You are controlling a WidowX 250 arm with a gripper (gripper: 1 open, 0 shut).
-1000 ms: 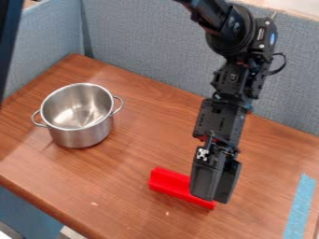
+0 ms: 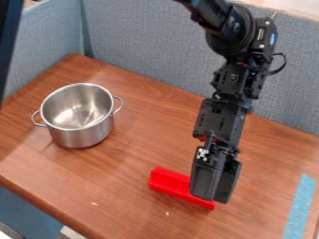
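A red bar (image 2: 174, 186) lies on the wooden table, its right part behind the black gripper (image 2: 214, 177). The gripper points down over that right part, and its fingertips are dark and overlap the red object in this view, so I cannot tell whether it is open, shut or holding it. A steel pot (image 2: 77, 115) with two side handles stands upright to the left, apart from both.
A light blue strip (image 2: 298, 207) lies at the right edge of the table. Grey padded walls (image 2: 137, 47) bound the back and left. The table between pot and arm is clear.
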